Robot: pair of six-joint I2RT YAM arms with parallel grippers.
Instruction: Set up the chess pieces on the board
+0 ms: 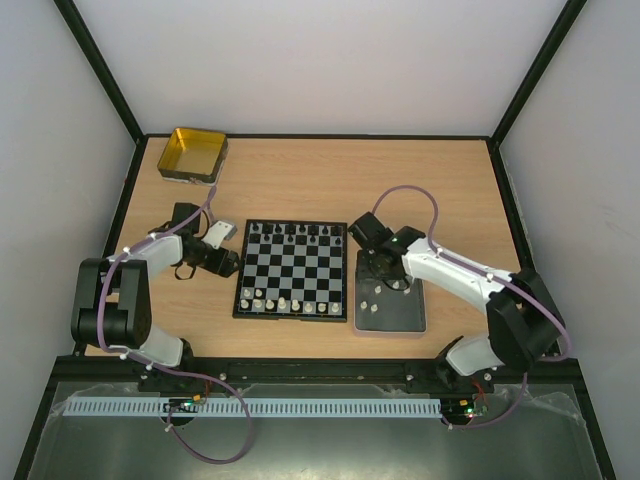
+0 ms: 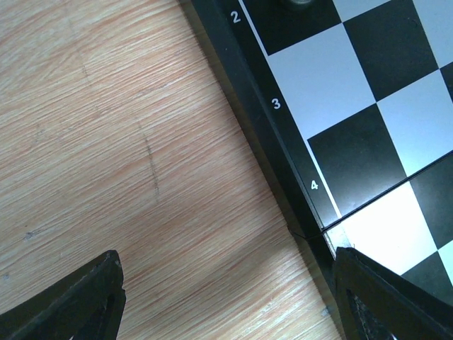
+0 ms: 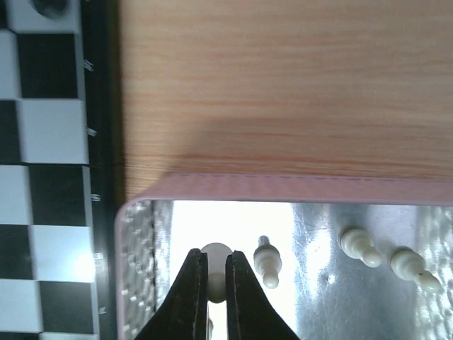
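Observation:
The chessboard (image 1: 293, 268) lies mid-table, dark pieces (image 1: 294, 229) along its far side and white pieces (image 1: 282, 304) along its near side. In the right wrist view my right gripper is shut on a white pawn (image 3: 216, 287), lifted above the tray (image 3: 297, 187). Loose white pawns (image 3: 267, 263) still lie on the tray's metal floor. To the left of the board, my left gripper stands open and empty; its right finger (image 2: 368, 290) is close by the board's edge, and bare wood shows between its fingers.
A yellow bin (image 1: 194, 153) stands at the back left. The pink-rimmed tray sits just right of the board, with a narrow strip of table between them in the right wrist view. The back and right of the table (image 1: 440, 180) are otherwise clear.

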